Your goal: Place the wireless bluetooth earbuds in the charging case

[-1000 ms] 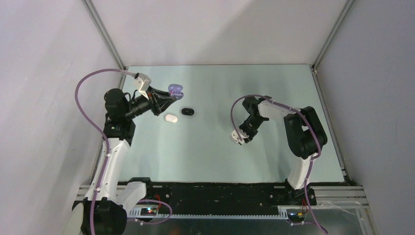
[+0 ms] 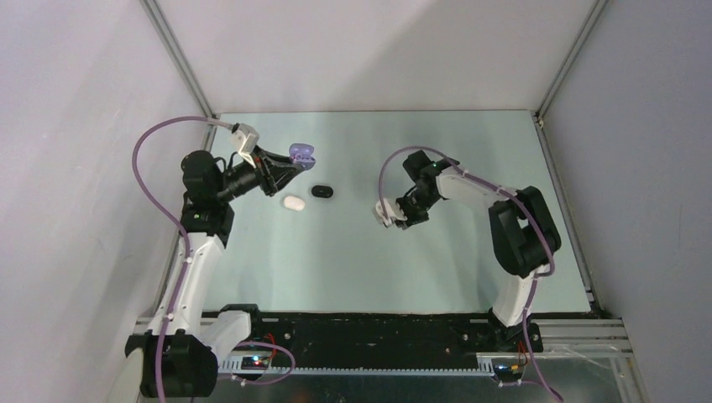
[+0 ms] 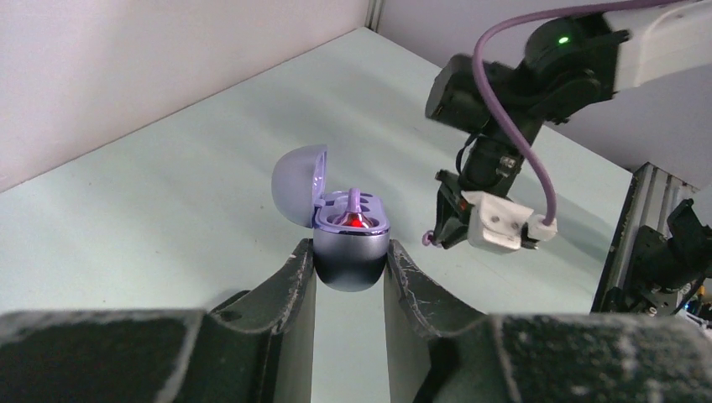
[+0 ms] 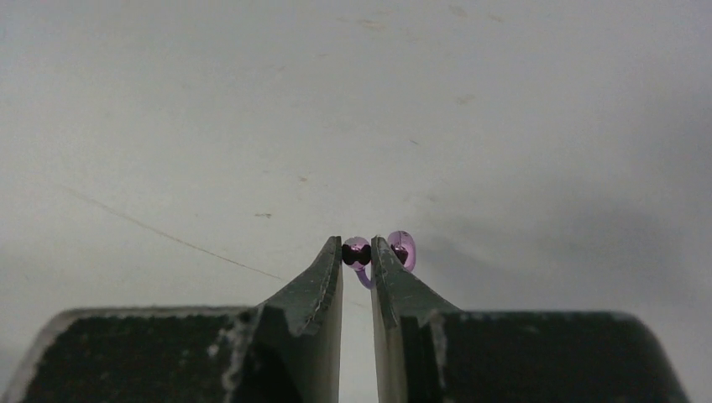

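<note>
The open lilac charging case [image 2: 302,156] is held upright in my left gripper, shut on it, its lid tipped back and a red light inside. One purple earbud [image 3: 354,201] shows in the case. My right gripper points down at the table and has a small purple earbud between its fingertips; a second pinkish purple piece [image 4: 402,249] shows just right of it, partly behind the finger. Whether that is part of the same earbud is unclear.
A black oval case [image 2: 321,191] and a white oval case [image 2: 294,203] lie on the pale table [image 2: 353,260] left of centre. The middle and back of the table are clear.
The right arm's wrist has moved left and slightly toward the back of the table. The left arm and the case have barely moved.
</note>
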